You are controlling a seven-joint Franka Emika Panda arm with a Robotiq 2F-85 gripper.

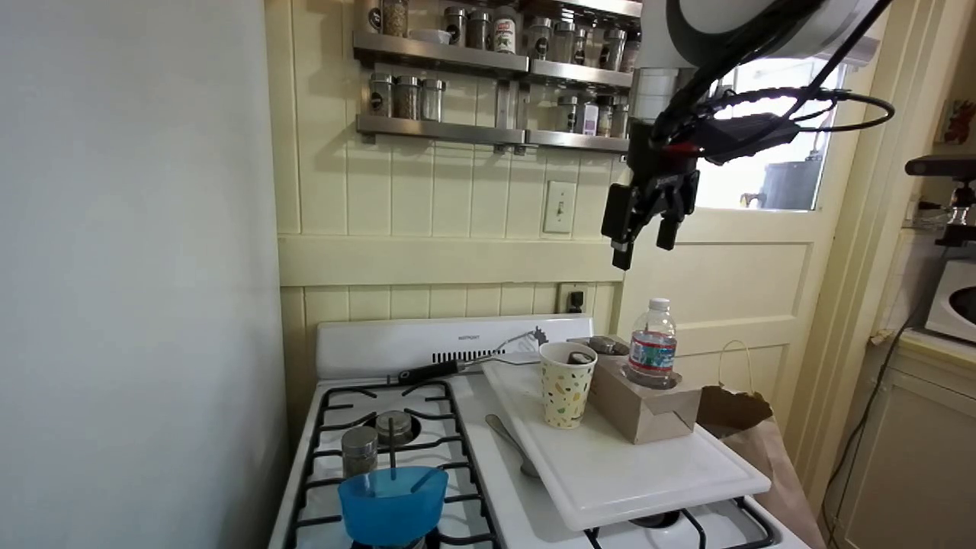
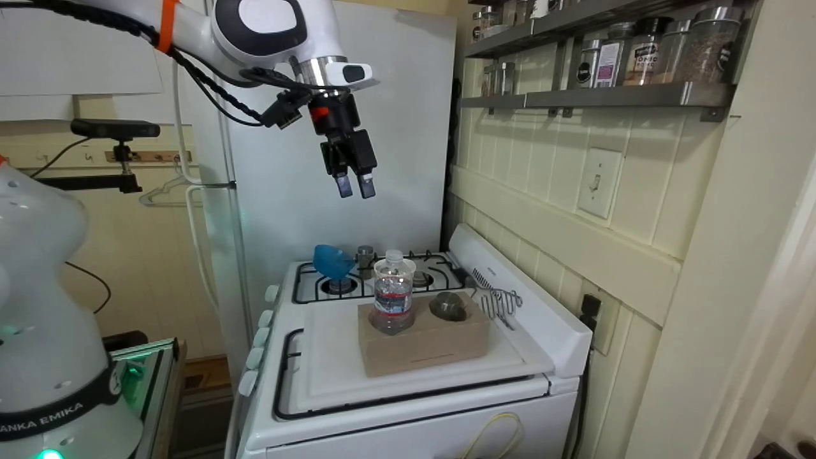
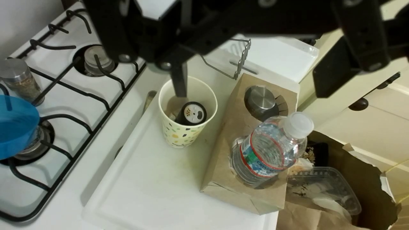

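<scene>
High above the stove hangs my gripper (image 1: 645, 245), its fingers spread apart with nothing between them. In the wrist view the two fingers (image 3: 179, 81) stand well apart, one overlapping the paper cup. The patterned paper cup (image 1: 566, 386) stands upright on a white cutting board (image 1: 631, 480) and holds a shaker with a dark rim and pale perforated top (image 3: 194, 113). Beside it, a brown cardboard box (image 3: 224, 164) has two openings. One holds a clear water bottle (image 3: 268, 149) with a white cap; the other holds a metal-lidded jar (image 3: 261, 98).
Left of the board are black burner grates (image 1: 462, 457), a blue bowl (image 1: 393, 505) and a spice jar (image 1: 358, 451). A spoon (image 1: 514, 444) and a black-handled masher (image 1: 430, 371) lie nearby. Spice shelves (image 1: 439, 52) line the wall. The board's front is clear.
</scene>
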